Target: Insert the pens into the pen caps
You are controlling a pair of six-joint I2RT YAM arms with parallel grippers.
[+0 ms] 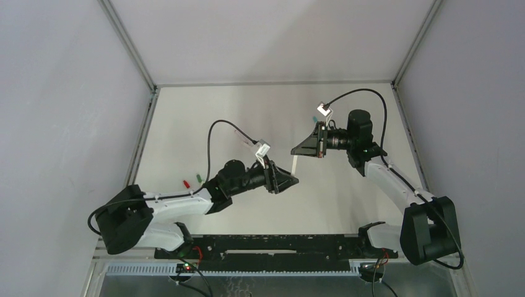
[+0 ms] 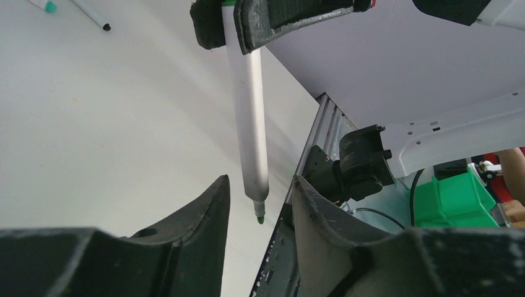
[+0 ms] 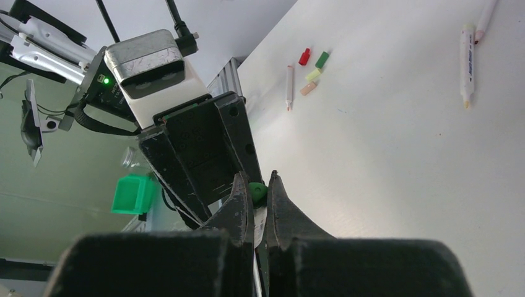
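Note:
A white pen (image 2: 251, 117) with a green tip hangs from my right gripper, which is shut on its green-ended upper part. Around the pen's lower end, in the left wrist view, my left gripper stands open; the pen shows between its fingers, and contact cannot be told. On the table, the right wrist view shows loose caps: a red cap (image 3: 304, 57), a green cap (image 3: 322, 59), a yellow cap (image 3: 313, 75) and a peach cap (image 3: 308, 88). A slim pen (image 3: 289, 88) lies beside them.
Farther off lie a yellow-tipped pen (image 3: 467, 66) and a pinkish pen (image 3: 486, 21). Two more pens, one a dark-ended pen (image 2: 91, 15), show at the left wrist view's top left. The table (image 1: 347, 198) is clear at front right.

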